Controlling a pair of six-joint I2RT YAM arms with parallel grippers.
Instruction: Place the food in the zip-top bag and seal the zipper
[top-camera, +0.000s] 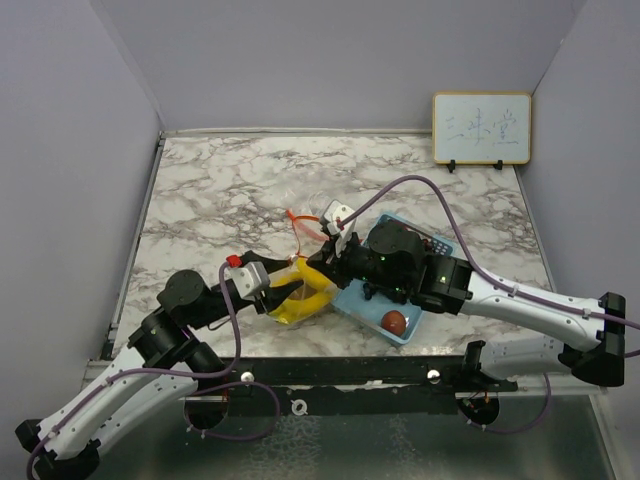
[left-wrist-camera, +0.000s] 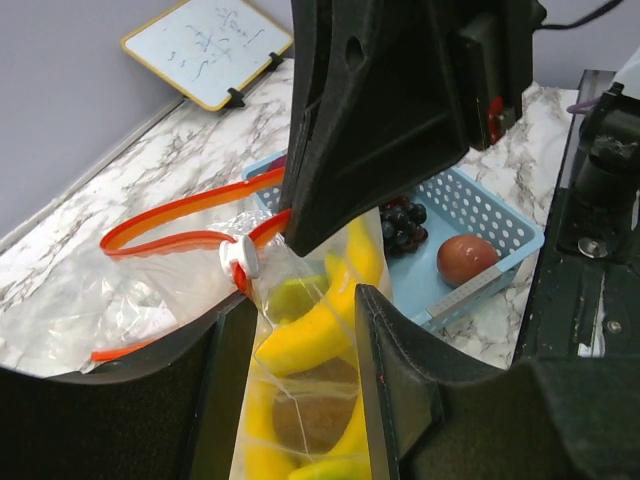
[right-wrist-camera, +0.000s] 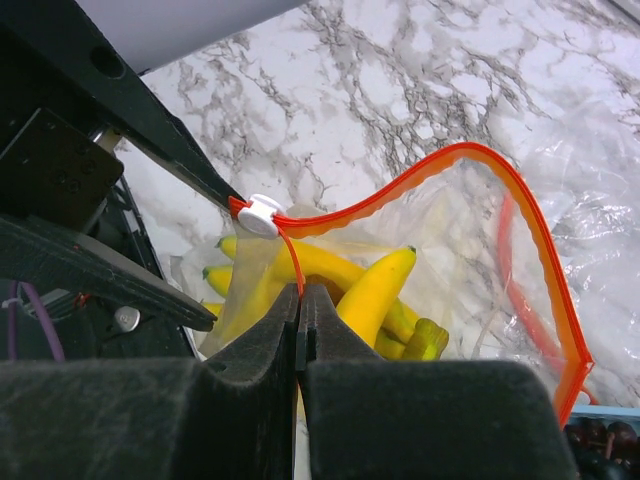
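Observation:
The clear zip bag (left-wrist-camera: 75, 300), rimmed by an orange zipper strip (right-wrist-camera: 470, 155), stands with its mouth gaping. Inside it are yellow bananas (left-wrist-camera: 320, 335) and a round brownish item (left-wrist-camera: 318, 415). A white slider (right-wrist-camera: 262, 215) sits on the strip at one corner. My left gripper is open at that corner; one fingertip is close against the slider's end, the other stands apart below. My right gripper is shut, with the orange strip running into its tips beside the slider. In the top view the left gripper (top-camera: 292, 277) and right gripper (top-camera: 316, 260) nearly meet.
The blue basket (top-camera: 350, 300) is at right, partly under the right arm, holding a red-brown round fruit (top-camera: 394, 322) and dark grapes (left-wrist-camera: 403, 228). A whiteboard (top-camera: 482, 128) leans at the back right. Bare marble table (top-camera: 220, 200) lies at back left.

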